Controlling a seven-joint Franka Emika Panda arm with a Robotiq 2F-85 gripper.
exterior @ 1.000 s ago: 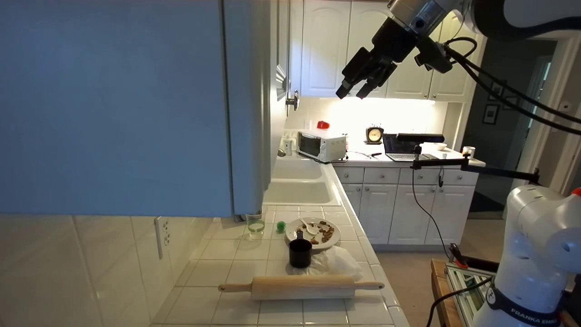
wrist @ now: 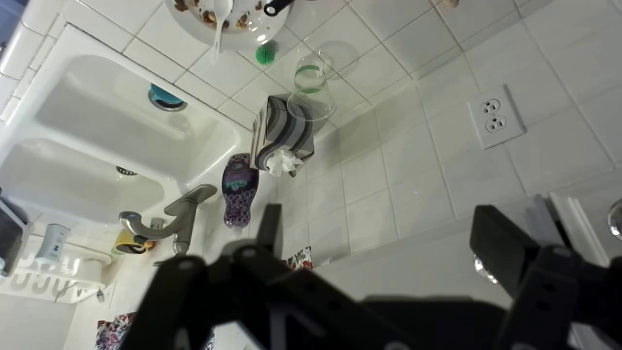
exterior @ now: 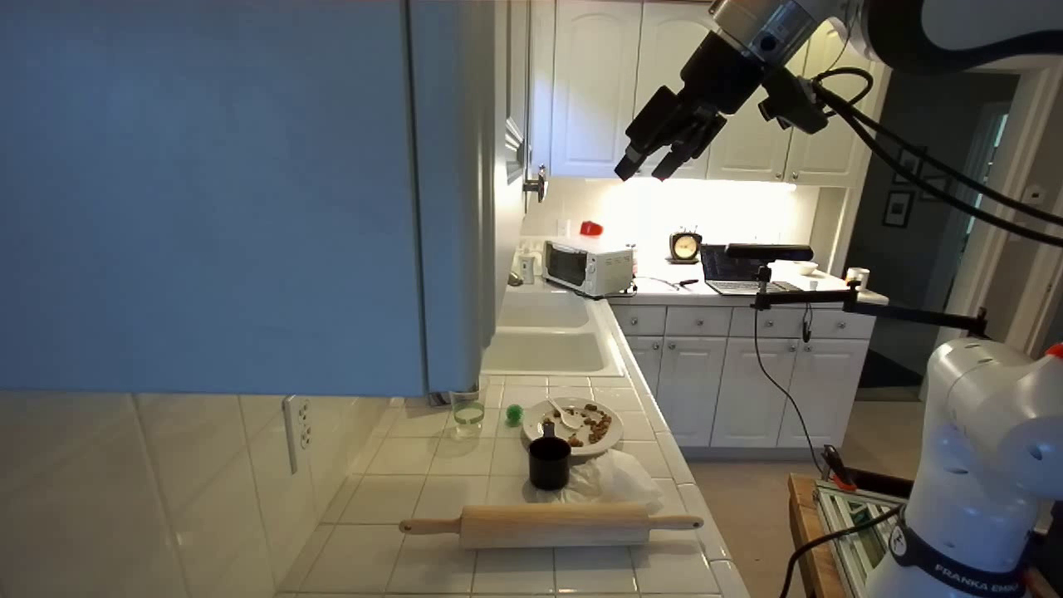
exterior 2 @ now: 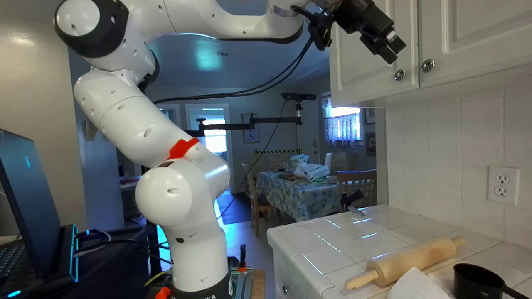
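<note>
High above the counter, in front of the upper cabinets, my gripper (exterior: 643, 178) stands open with nothing between its fingers. In the wrist view its two dark fingers (wrist: 502, 251) are wide apart. Far below on the tiles is a white plate (exterior: 531, 430) with food scraps and a white spoon (exterior: 570, 419). A black cup with a handle (exterior: 550, 464) stands beside the plate, close to a crumpled white wrapping (exterior: 623, 480). The wooden rolling pin (exterior: 555, 525) lies across the near counter. A clear glass (wrist: 312, 87) and a green spiky ball (wrist: 266, 54) are near the wall side.
Beyond the plate is a white double sink (wrist: 111, 111) with a faucet (wrist: 185, 218). A striped tissue box (wrist: 284, 134) and a purple soap bottle (wrist: 239, 189) stand by it. Upper cabinets (exterior 2: 374, 60) with knobs are close to the gripper. A toaster oven (exterior: 590, 267) sits farther back.
</note>
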